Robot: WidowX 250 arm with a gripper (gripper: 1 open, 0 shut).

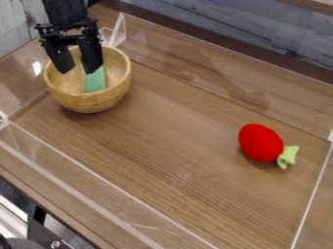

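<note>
My black gripper [70, 53] is at the top left, open, its fingers hanging over the back part of a wooden bowl [107, 97]. A pale green object [93, 81] lies in the bowl, just below and right of the fingers. Whether the fingertips reach inside the bowl is hard to tell.
A red oval object [260, 143] with a light green piece [287, 157] at its side lies on the right of the wooden table [169, 185]. The middle and front of the table are clear.
</note>
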